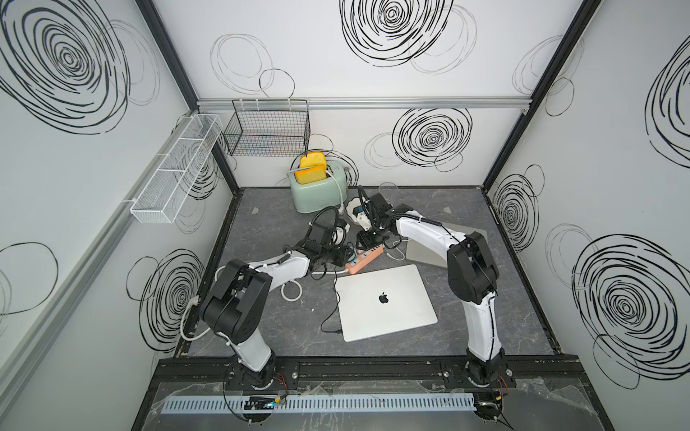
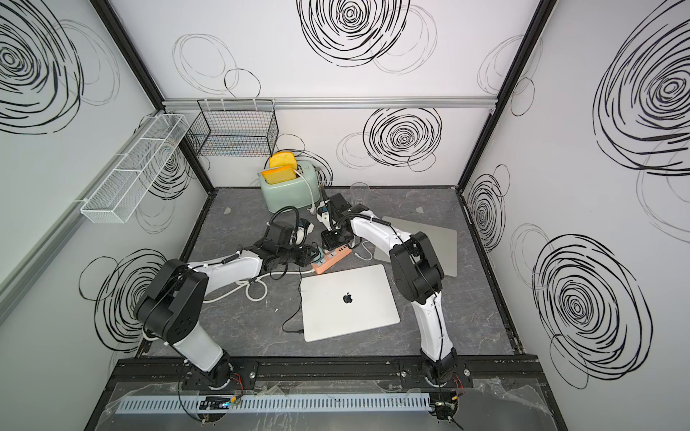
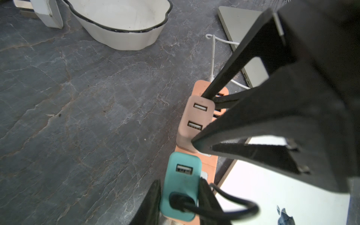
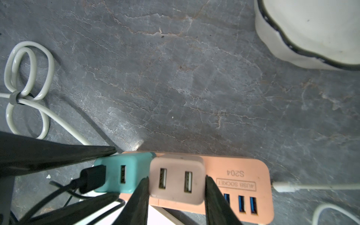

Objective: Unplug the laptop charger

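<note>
A teal charger block (image 3: 181, 159) with a black cable (image 4: 48, 204) stands in the coral power strip (image 4: 234, 165). My left gripper is shut on this block, one finger on each side. Beside it on the strip is a pink charger block (image 4: 176, 168) with two USB ports. My right gripper has its fingers astride that pink block; whether they press on it I cannot tell. Seen from above, the black cable also runs down to the left edge of the silver laptop (image 1: 409, 294).
A white dark-rimmed bowl (image 4: 277, 45) lies behind the strip. The green toaster (image 1: 312, 195) stands further back. A grey laptop (image 2: 431, 244) is at the right. White cable coils (image 4: 48, 78) lie left of the strip. Both arms are close together there.
</note>
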